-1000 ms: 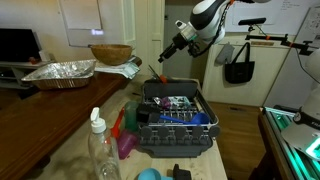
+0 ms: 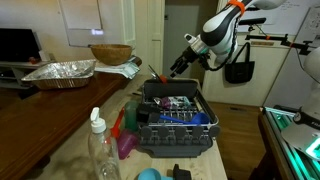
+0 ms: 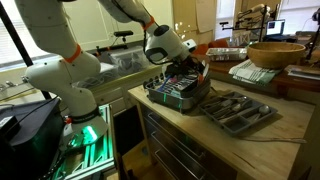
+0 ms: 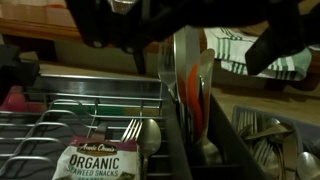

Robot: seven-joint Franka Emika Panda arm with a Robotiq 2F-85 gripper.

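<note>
My gripper stands open above the cutlery at the rack's end, its dark fingers spread wide at the top of the wrist view. Between and below them, a fork (image 4: 166, 66), a knife (image 4: 181, 50) and an orange-handled utensil (image 4: 194, 92) stand upright in a dark holder (image 4: 232, 150). No grip on any of these shows. The black dish rack (image 2: 178, 138) holds a seaweed snack packet (image 4: 98, 160), with a spoon (image 4: 150, 138) beside it. In exterior view 2 the gripper (image 3: 190, 62) hovers over the rack; its fingertips are too small to make out.
A grey cutlery tray (image 3: 240, 126) lies on the counter beside the rack. Farther along are a foil tray (image 2: 60, 72), a wooden bowl (image 2: 111, 52) and a striped towel (image 4: 235, 48). A clear bottle (image 2: 103, 150) and several cups stand near the rack.
In exterior view 1 the arm has swung to the right and come lower over the rack's far end. The rack and its contents look unmoved.
</note>
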